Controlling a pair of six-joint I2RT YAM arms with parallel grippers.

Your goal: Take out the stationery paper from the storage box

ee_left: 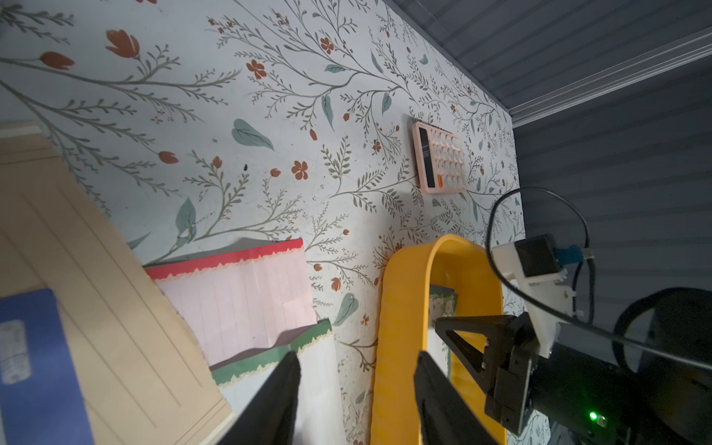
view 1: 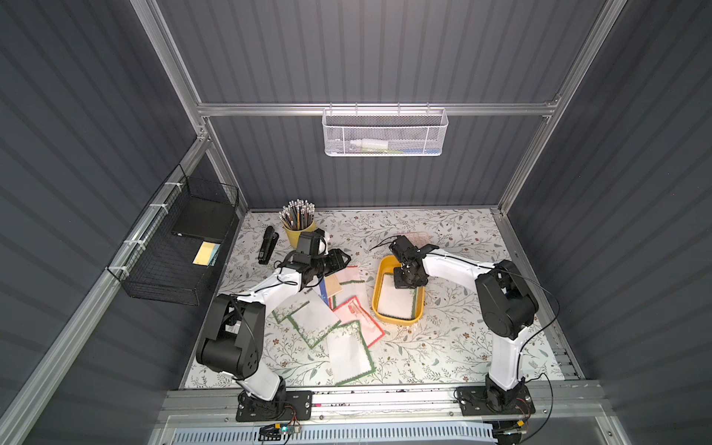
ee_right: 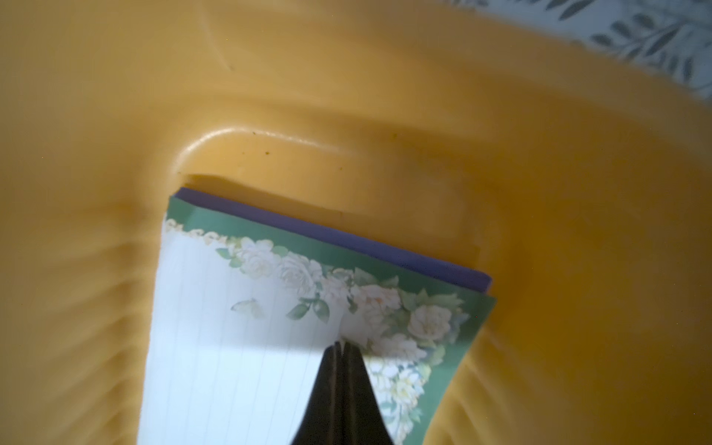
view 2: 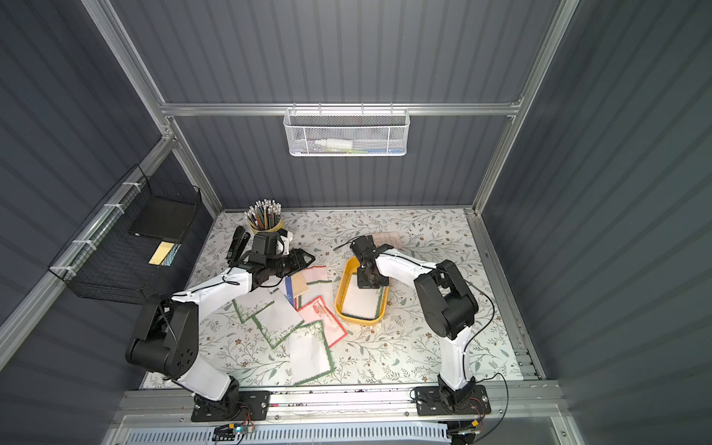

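The yellow storage box (view 1: 376, 285) stands right of the table's middle with stationery paper (view 1: 396, 300) lying in it. In the right wrist view the top sheet (ee_right: 230, 326) is lined white with a green flowered border, and a purple edge (ee_right: 333, 233) shows beneath it. My right gripper is shut over this sheet, with nothing visible between its fingers; whether its tips touch the paper I cannot tell. Left of the box, above the table, my left gripper hangs open and empty.
Loose sheets (view 1: 315, 321) cover the table left of the box, with a tan and blue piece (ee_left: 44, 341) among them. A pencil cup (view 1: 291, 236) stands at the back left. Behind the box lies a pink calculator (ee_left: 439, 158). The right front table is clear.
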